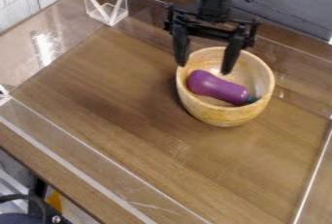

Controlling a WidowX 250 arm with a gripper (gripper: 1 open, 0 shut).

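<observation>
A purple eggplant-like object [215,86] lies inside a yellow wooden bowl [220,111] right of centre on the wooden table. My black gripper [204,58] hangs over the back of the bowl, above and behind the purple object, open, with its two fingers spread apart to left and right and nothing seen held between them.
The wooden table [104,112] is clear left of and in front of the bowl. A transparent rack-like holder [107,10] stands at the back left. Walls edge the table at the back, and pale edging runs along the sides.
</observation>
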